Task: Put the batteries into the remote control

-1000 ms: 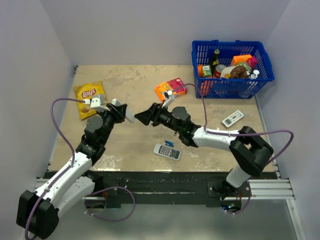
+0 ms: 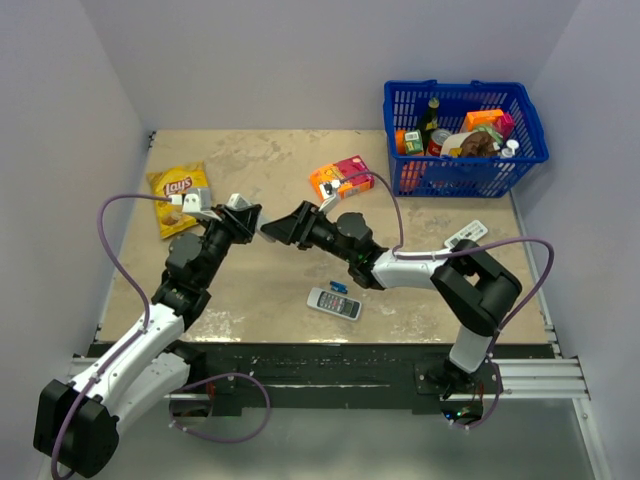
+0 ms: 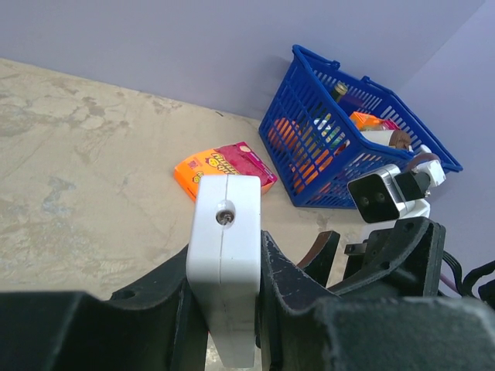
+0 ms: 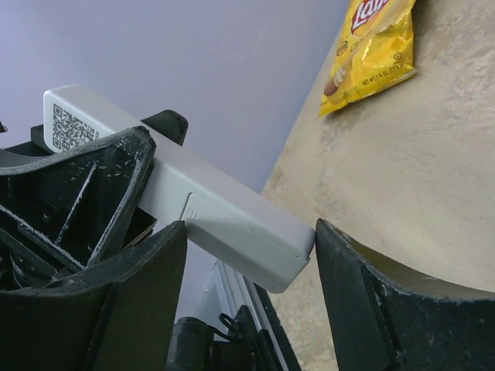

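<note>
My left gripper is shut on a white remote control, its fingers on both sides of the body. In the right wrist view the remote slants down to the right, a cover seam near its lower end. My right gripper stands part open around that end, one fingertip by the seam and the other at the end corner. Whether its fingers press on the cover cannot be told. On the table the blue batteries lie just behind a silver handset with dark keys.
A blue basket full of groceries stands at the back right, with another white remote in front of it. A yellow chips bag lies at the left, an orange-pink packet at the back. The front-left table is bare.
From one second ago, my right gripper has moved left onto the end of the remote. The left arm has stayed nearly still. The batteries and handset have not moved.
</note>
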